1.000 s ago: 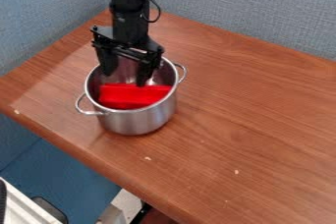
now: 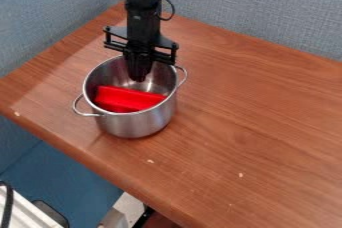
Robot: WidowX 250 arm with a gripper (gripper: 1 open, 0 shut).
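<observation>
A steel pot (image 2: 138,120) with two side handles stands on the wooden table near its left edge. A red object (image 2: 127,100) lies inside it, low in the bowl. My black gripper (image 2: 139,70) hangs over the back of the pot with its lower end inside the rim. Whether its fingertips hold anything is hidden by their dark, small shape; nothing red shows between them.
The wooden table (image 2: 261,122) is clear to the right and front of the pot. Blue padded walls (image 2: 254,2) border it at the back and left. A white object and dark cables lie below at the bottom left.
My gripper has shifted a little and now sits higher over the back of the pot, showing more of the red object, which remains inside.
</observation>
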